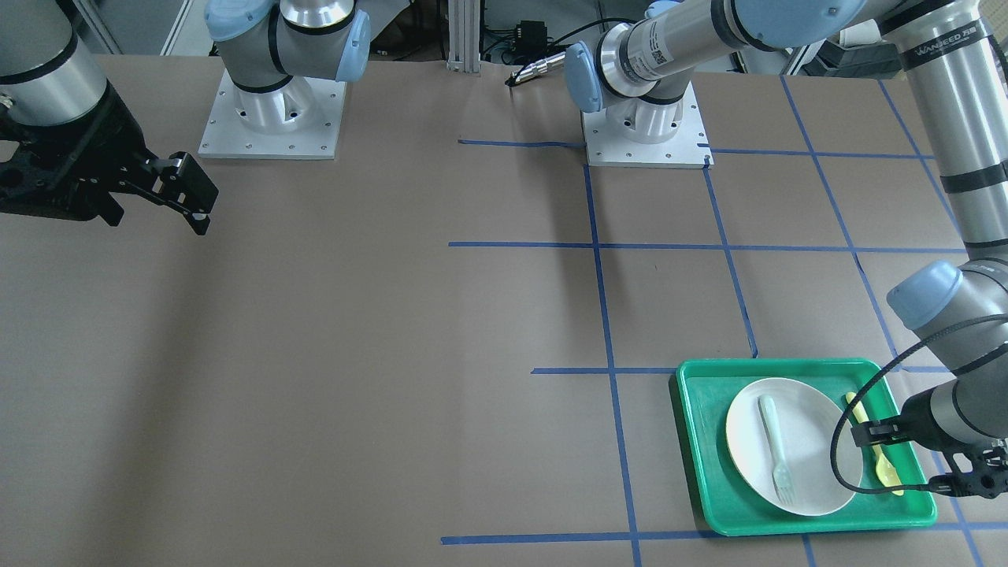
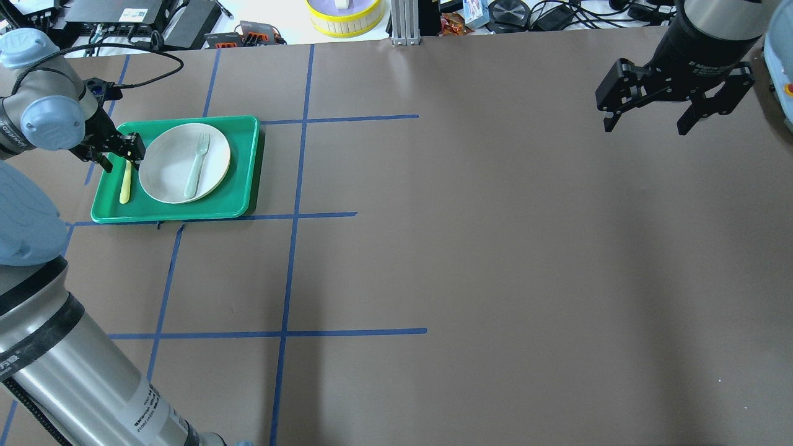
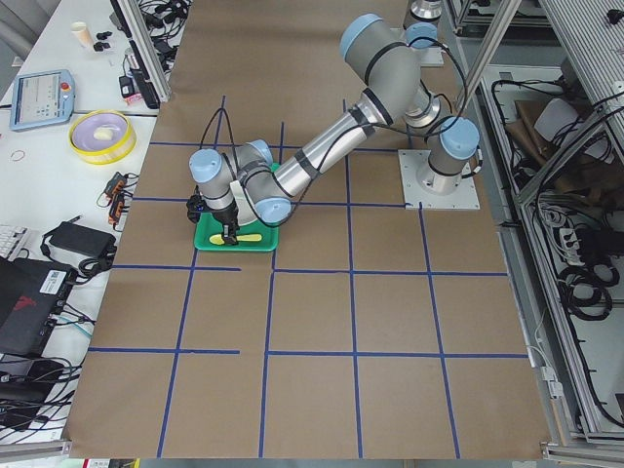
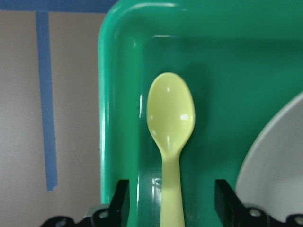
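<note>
A green tray (image 1: pixel 704 444) holds a white plate (image 2: pixel 161 167) with a pale fork (image 2: pixel 196 165) on it, and a yellow spoon (image 4: pixel 170 120) along its side. My gripper is low over the tray, open, with the spoon's handle lying between its black fingertips in the left wrist view and the plate's edge just beside it. In the front view the wrist and cable partly cover the spoon.
A second arm's black gripper (image 2: pixel 669 100) hangs above the other side of the table. The taped table surface (image 1: pixel 378 378) between is clear. Cables and devices line the table's edge in the top view.
</note>
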